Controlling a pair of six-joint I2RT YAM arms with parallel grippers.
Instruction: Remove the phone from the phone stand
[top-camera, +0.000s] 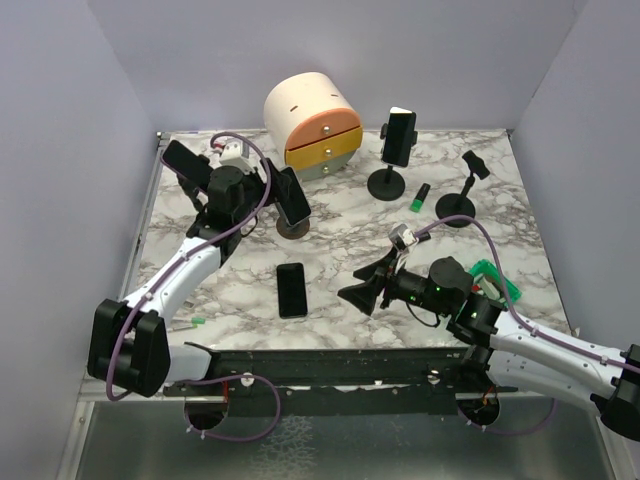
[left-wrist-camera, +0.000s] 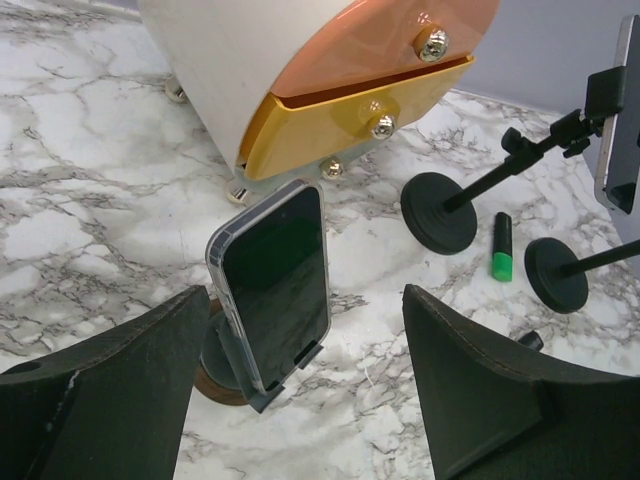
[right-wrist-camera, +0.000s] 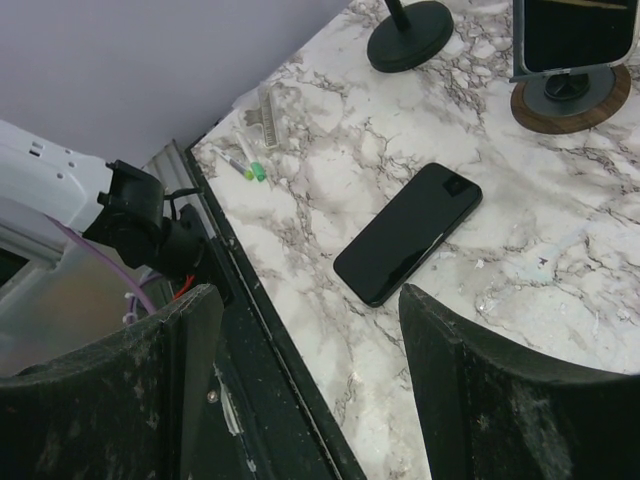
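A black phone (left-wrist-camera: 276, 280) leans upright on a small stand (top-camera: 293, 229) with a round brown base, at the left-centre of the table. My left gripper (top-camera: 262, 184) is open just above and beside it; in the left wrist view the phone sits between and beyond the two fingers. My right gripper (top-camera: 368, 280) hangs open over the front middle, nothing between its fingers. Another phone (top-camera: 291, 290) lies flat on the table, also visible in the right wrist view.
A drum-shaped drawer box (top-camera: 305, 110) stands at the back. Stands (top-camera: 385, 183) occupy the right, a third phone (top-camera: 186, 165) the back left. A green basket (top-camera: 508, 281) is partly behind my right arm. The centre is fairly clear.
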